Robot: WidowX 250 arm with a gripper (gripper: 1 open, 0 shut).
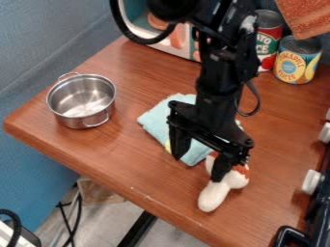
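The black gripper hangs low over the middle of the wooden table, its fingers pointing down. Below its right side lies a white plush toy with orange-red parts, partly hidden by the gripper. A light blue cloth with a bit of yellow lies just behind and left of it, partly covered. Whether the fingers are open or hold anything I cannot tell.
A steel pot stands at the left. Cans and a white appliance stand at the back, with an orange cloth at top right. A black device lines the right edge.
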